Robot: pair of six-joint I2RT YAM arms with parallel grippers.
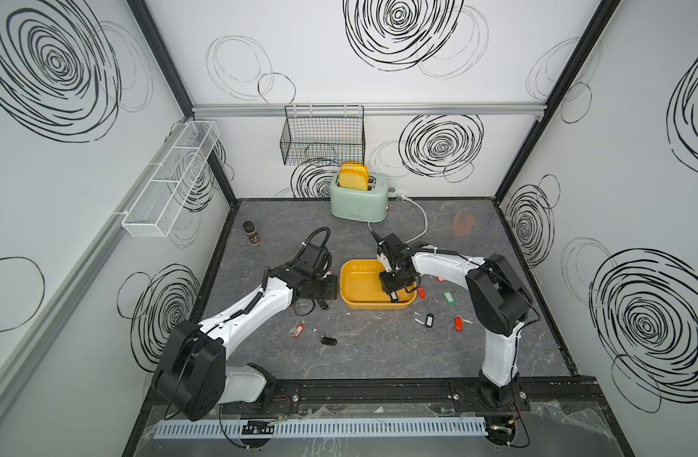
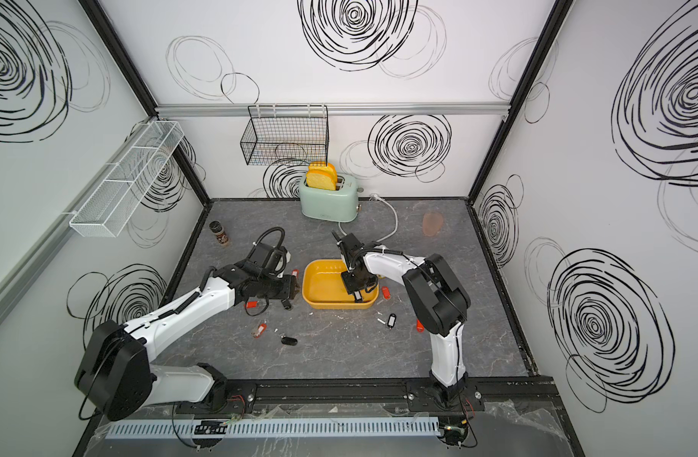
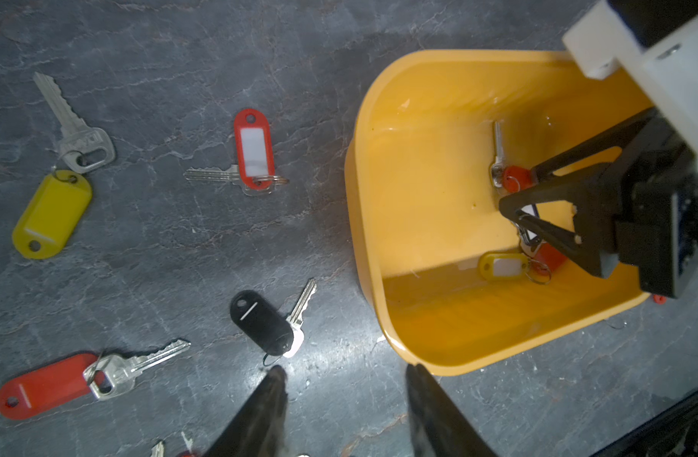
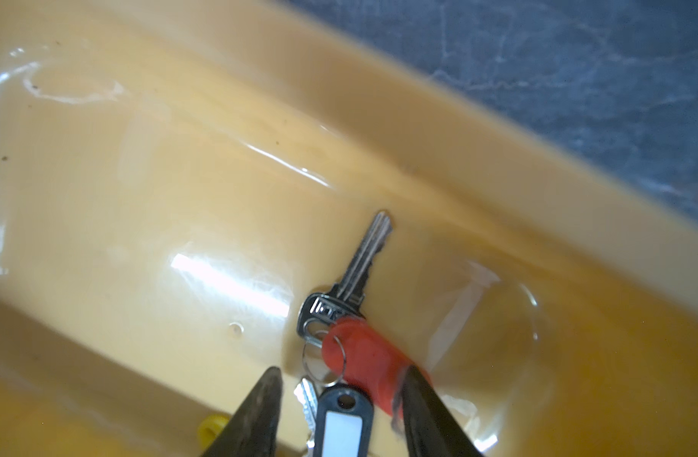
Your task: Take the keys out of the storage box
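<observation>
The orange storage box (image 3: 367, 251) stands mid-table with several tagged keys inside. My right gripper reaches down into its right part, open, its fingers on either side of a black tag (image 4: 341, 434). Touching that tag's upper end is a red tag (image 4: 364, 358) with a dark-headed key (image 4: 358, 266); the right finger covers part of the red tag. A yellow tag (image 3: 507, 266) and a second red tag (image 3: 550, 257) also lie in the box. My left gripper hangs open over the table left of the box, nothing between its fingers.
Left of the box lie loose keys with a black tag (image 3: 261, 323), red tags (image 3: 253, 148) and a yellow tag (image 3: 53, 213). More tagged keys, one with a green tag (image 1: 449, 298), lie right of it. A toaster (image 1: 359, 199) stands behind.
</observation>
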